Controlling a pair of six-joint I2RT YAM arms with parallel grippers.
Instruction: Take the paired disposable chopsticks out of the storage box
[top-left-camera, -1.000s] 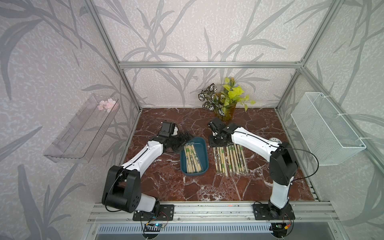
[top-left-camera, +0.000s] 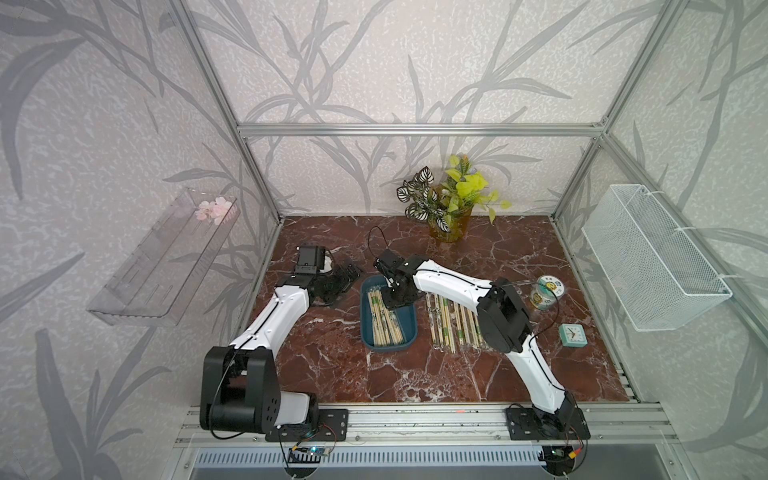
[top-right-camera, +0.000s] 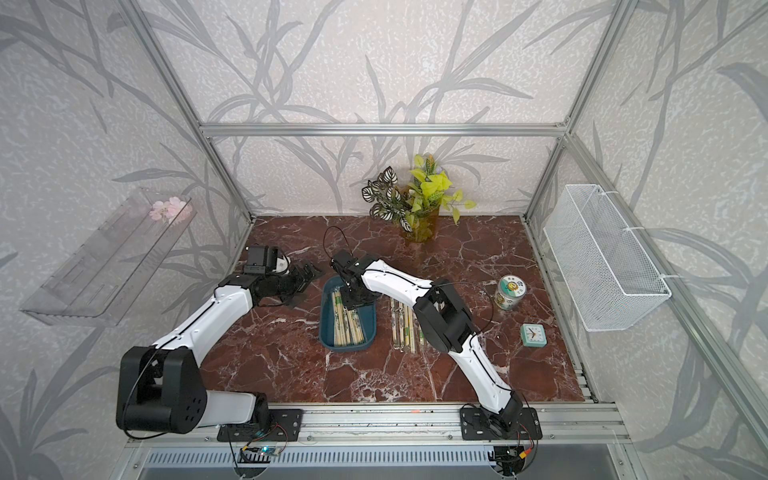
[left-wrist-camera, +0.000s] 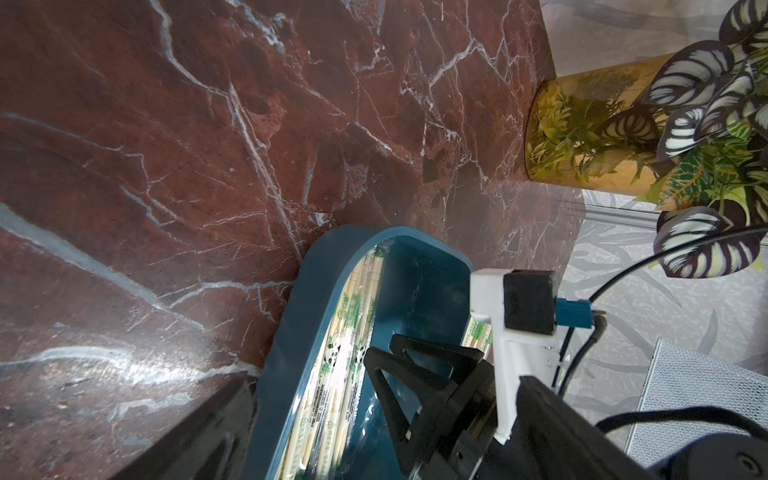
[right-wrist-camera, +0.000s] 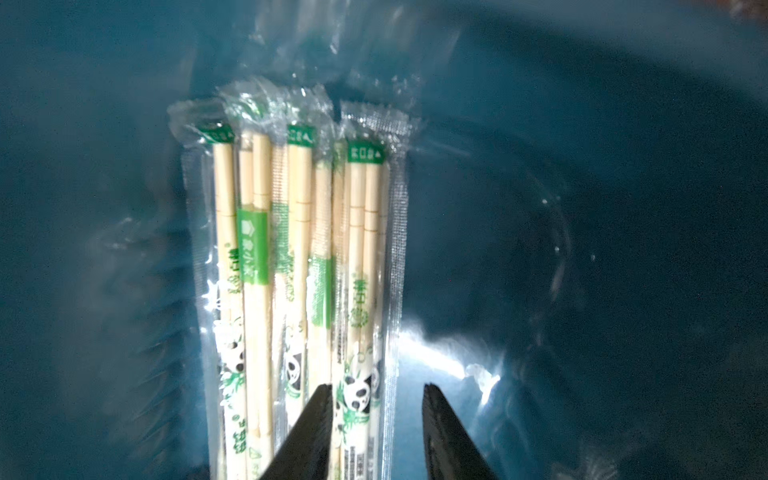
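The blue storage box (top-left-camera: 408, 328) holds several paired chopsticks in clear wrappers (right-wrist-camera: 360, 304), grouped toward its left side. My right gripper is over the box, open, its tips above the rightmost wrapped pair with nothing visibly held. My left gripper (top-left-camera: 348, 276) is just outside the box, beyond its upper left. Whether its fingers are open or shut cannot be made out. More wrapped chopsticks (top-left-camera: 448, 328) lie in a row on the table right of the box, partly under the right arm.
A potted plant (top-left-camera: 452, 216) stands at the back. A round tin (top-right-camera: 510, 292) and a small clock (top-right-camera: 533, 336) sit at the right. Wall baskets (top-left-camera: 656, 256) flank the table. The marble table (top-left-camera: 320, 360) is clear in front-left.
My right gripper has moved left from above the table's chopsticks to over the box. My left gripper has shifted left, away from the box.
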